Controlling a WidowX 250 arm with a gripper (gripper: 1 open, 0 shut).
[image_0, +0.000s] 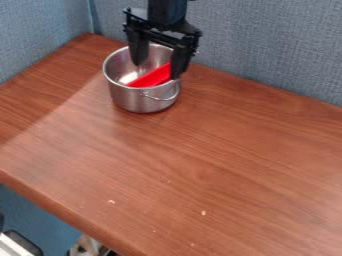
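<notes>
A steel pot stands on the wooden table, toward the back left. A red object lies inside it, partly hidden by the pot wall and my gripper. My black gripper is open, its two fingers over the pot, one at the left inside the rim, the other near the right rim. Whether either touches the red object I cannot tell.
Blue padded walls border the table at the back and left. The right and front of the table are clear. Some objects lie below the table's front left edge.
</notes>
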